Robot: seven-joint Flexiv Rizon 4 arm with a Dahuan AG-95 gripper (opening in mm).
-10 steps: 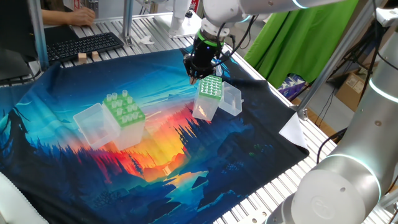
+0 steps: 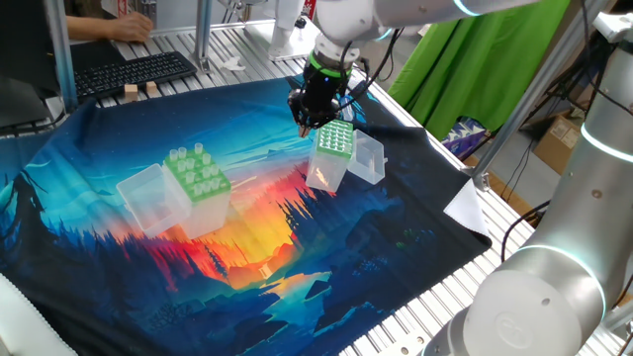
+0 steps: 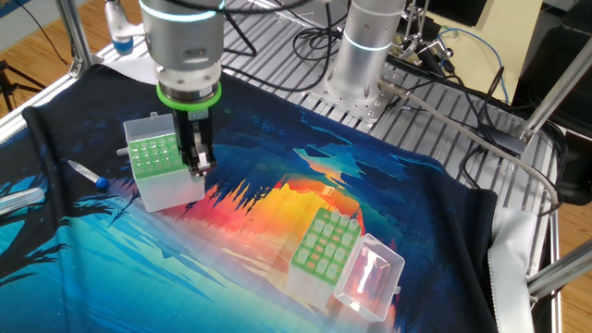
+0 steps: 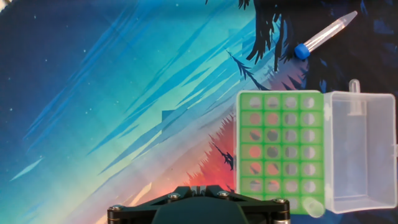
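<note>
My gripper (image 3: pixel 202 168) hangs beside the inner edge of one clear box with a green rack (image 3: pixel 155 154). In the wrist view its dark fingers meet at the bottom centre; it looks shut, with nothing showing between them. That green rack (image 4: pixel 273 143) is mostly empty holes, with one pale tube top (image 4: pixel 314 206) at its near right corner. Its clear lid (image 4: pixel 360 149) is folded open. A clear tube with a blue cap (image 4: pixel 326 35) lies on the cloth beyond this box. The other box's green rack (image 2: pixel 198 173) holds several upright tubes.
The second box's open lid (image 2: pixel 153 200) leans outward beside it. Patterned cloth (image 2: pixel 267 267) covers the table, with free room between the boxes. A white pen-like object (image 3: pixel 20 200) lies at the left edge. A keyboard (image 2: pixel 134 71) and a person's hand (image 2: pixel 129 28) are at the back.
The gripper and wrist have shifted only slightly near the same box. Both boxes and their lids stay where they were.
</note>
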